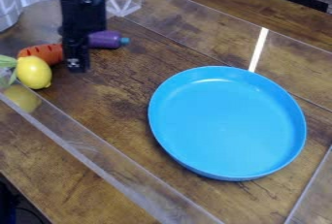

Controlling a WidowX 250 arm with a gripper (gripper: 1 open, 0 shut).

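My black gripper (76, 59) is at the upper left of the camera view, pointing down just right of an orange carrot (41, 50) and a yellow lemon (33, 73). Whether its fingers are open or shut is hard to tell. A purple eggplant-like item (107, 40) lies just behind it. A large blue plate (227, 121) sits on the right of the wooden surface.
Clear plastic walls run along the front left and the right. A grey-white cloth (16, 5) is at the top left. The wood between the gripper and the plate is clear.
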